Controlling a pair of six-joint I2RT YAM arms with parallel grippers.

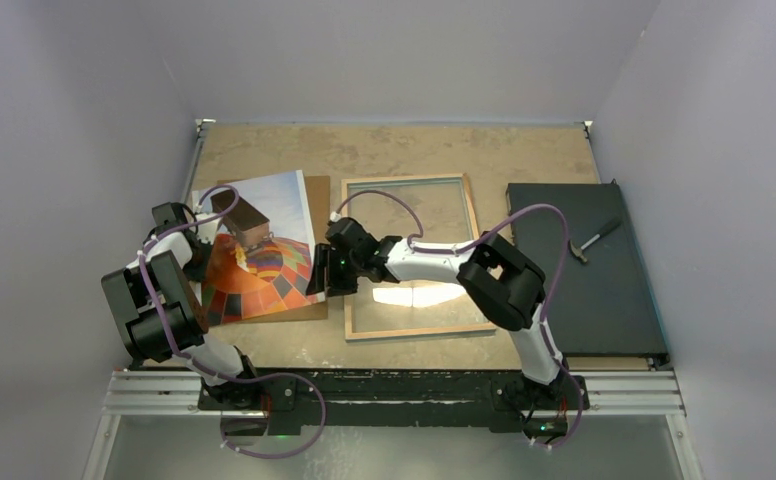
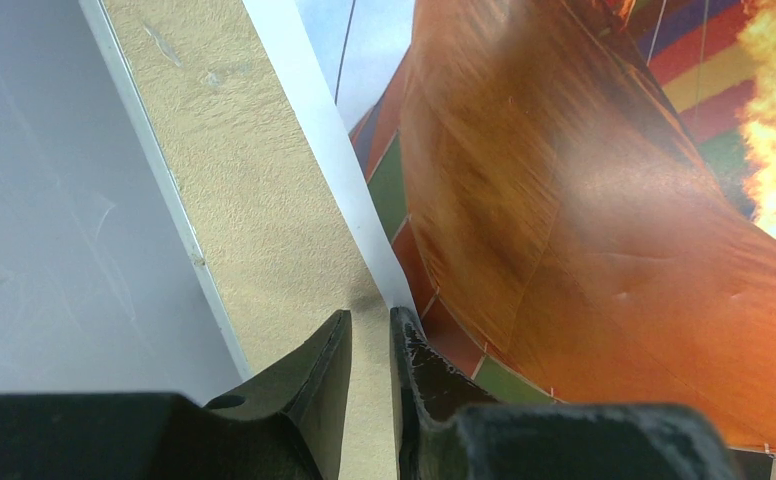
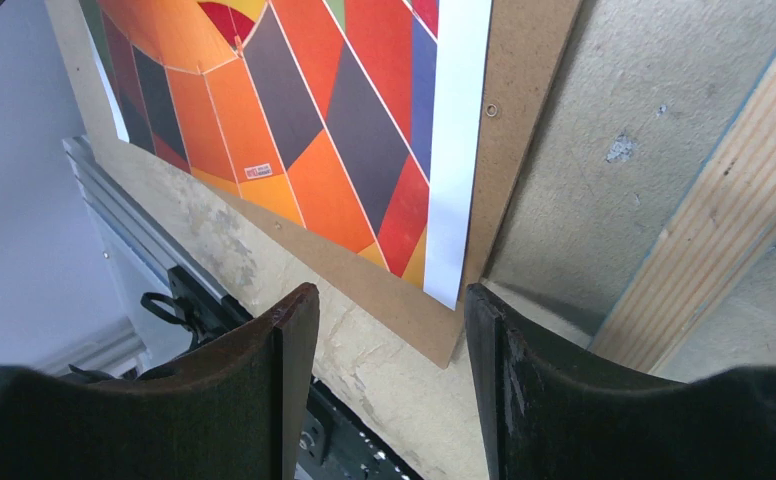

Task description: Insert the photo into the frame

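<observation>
The photo (image 1: 264, 270), a balloon print with white borders, lies on a brown backing board (image 1: 317, 195). My left gripper is at the photo's left edge, fingers slightly apart, the right finger against the white border, which curves there. My right gripper is over the photo's bottom right corner; its fingers show apart in the right wrist view, and whether anything is held between them is unclear. The wooden frame (image 1: 404, 335) with a clear pane lies right of the board, partly under the right arm.
A black mat (image 1: 584, 300) on the right carries a hammer (image 1: 599, 237). Bare table (image 1: 394, 145) is free behind the frame. Grey walls enclose the sides and back.
</observation>
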